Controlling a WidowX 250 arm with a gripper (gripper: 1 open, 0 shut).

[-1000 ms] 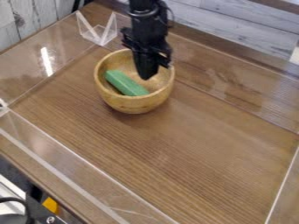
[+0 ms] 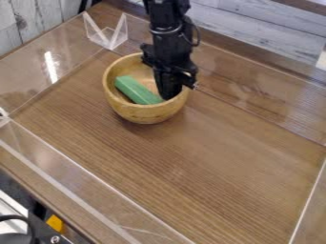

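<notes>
A wooden bowl (image 2: 144, 110) sits on the table in the upper middle, holding a green oblong object (image 2: 133, 88) that lies tilted along its left side. My black gripper (image 2: 167, 80) reaches down from the top into the right part of the bowl, beside the green object. Its fingertips are small and dark, and I cannot make out anything held between them.
The brown wooden table (image 2: 216, 172) is clear to the right and in front. Clear plastic pieces (image 2: 110, 33) stand near the back left. A white wall runs along the back.
My gripper has come forward and lower into the bowl. The bowl and the green object have stayed about where they were.
</notes>
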